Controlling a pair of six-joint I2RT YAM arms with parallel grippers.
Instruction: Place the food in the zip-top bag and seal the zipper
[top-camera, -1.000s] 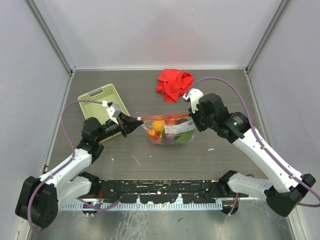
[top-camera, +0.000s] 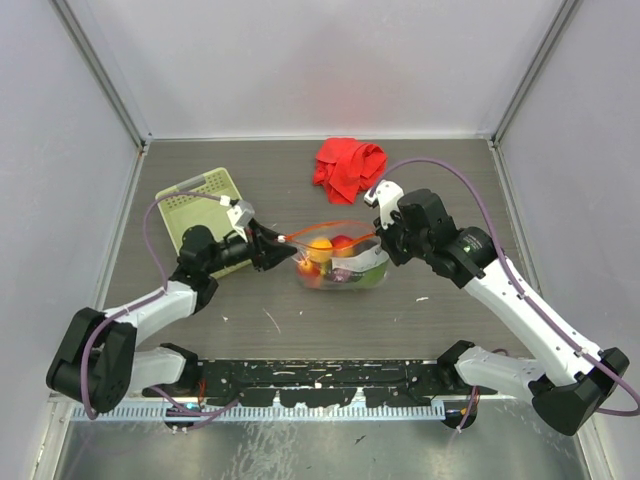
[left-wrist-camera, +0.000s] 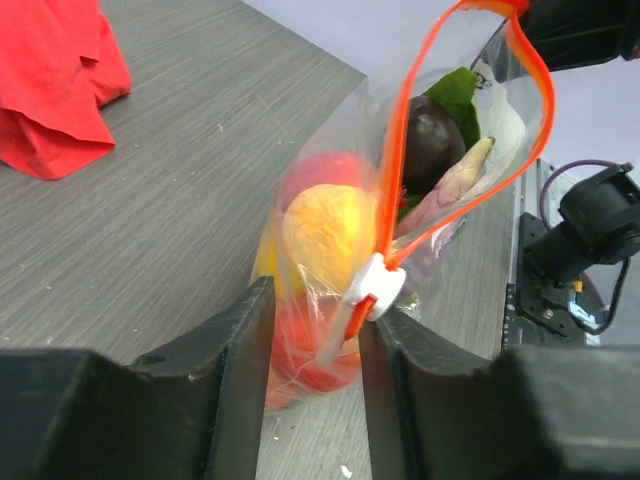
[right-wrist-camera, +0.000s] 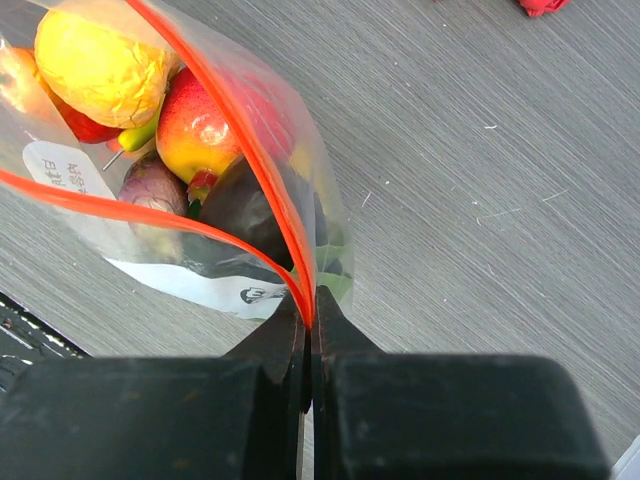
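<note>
A clear zip bag (top-camera: 338, 272) with orange zipper rims holds fake food: a yellow ball (right-wrist-camera: 95, 70), a red mango (right-wrist-camera: 195, 125), a dark eggplant-like item (left-wrist-camera: 430, 140), leaves and more. Its white slider (left-wrist-camera: 375, 283) sits at the left end. My left gripper is part open, its fingers either side of the bag's slider end. My right gripper is shut on the bag's other end, where both orange rims meet. The bag's mouth gapes between the two grippers.
A green plastic basket (top-camera: 183, 205) lies at the left behind my left arm. A crumpled red cloth (top-camera: 348, 165) is at the back. The grey table is otherwise clear around the bag.
My left gripper has moved slightly right and its fingers look wider apart. The orange rims have spread further apart. The right arm has barely moved.
</note>
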